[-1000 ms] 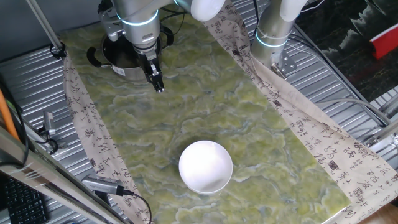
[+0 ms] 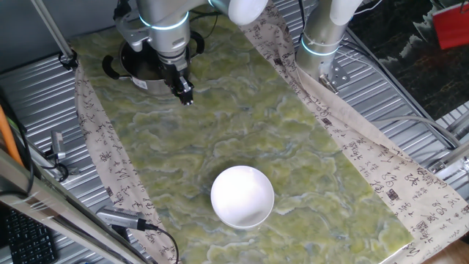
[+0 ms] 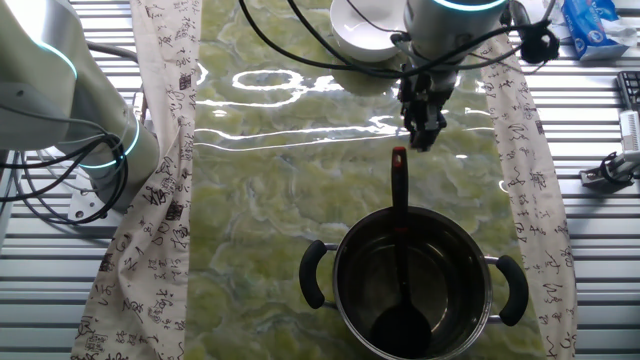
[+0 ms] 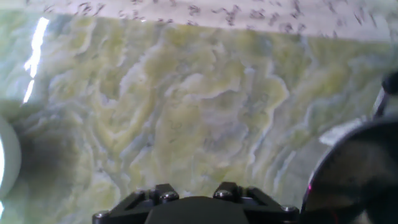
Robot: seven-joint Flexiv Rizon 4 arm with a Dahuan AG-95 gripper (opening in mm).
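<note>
My gripper (image 2: 187, 101) hangs over the green marbled mat, just in front of the pot. In the wrist view a gap shows between the two fingertips of my gripper, and nothing lies in it; it is open. The steel pot (image 3: 344, 290) has two black handles. Inside it leans a black ladle or spoon (image 3: 402, 262), its red-tipped handle rising past the rim towards my gripper (image 3: 424, 138) without visible contact. A white bowl (image 2: 242, 196) sits apart on the mat; in the wrist view only a sliver of the bowl (image 4: 7, 158) shows.
The green mat (image 2: 234, 136) is clear between pot and bowl. Cloth with dark writing (image 3: 165, 200) borders it. A cabled device (image 2: 124, 218) stands at the left edge. Black cables (image 3: 330, 62) loop around the arm.
The fingers look spread a little wider than before, and their tips sit slightly higher in exterior view 1. Pot and bowl stay where they were.
</note>
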